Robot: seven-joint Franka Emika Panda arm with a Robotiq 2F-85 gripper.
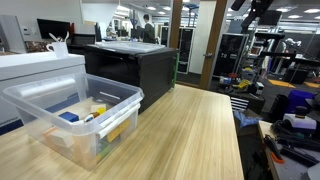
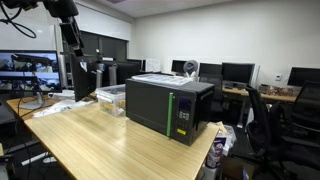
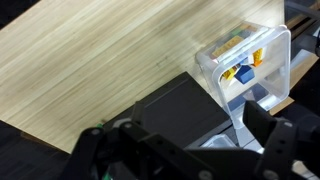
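A clear plastic bin (image 1: pixel 82 123) stands on the wooden table, holding several small items, among them a blue one (image 1: pixel 68 116) and yellow ones. In the wrist view the same bin (image 3: pixel 216 78) lies toward the upper right, and a blue piece (image 3: pixel 244 74) shows inside it. My gripper hangs high above the table, its dark fingers apart at the bottom of the wrist view, with nothing visible between them. Exterior view 2 has the arm (image 2: pixel 30 30) entering from the upper left, well clear of the tabletop.
A black microwave (image 2: pixel 165 108) with a green stripe sits beside the bin, with papers or a flat lid (image 1: pixel 128 46) on top. Much of the wooden table (image 1: pixel 190 130) is bare. Office chairs (image 2: pixel 275 125) and monitors stand behind.
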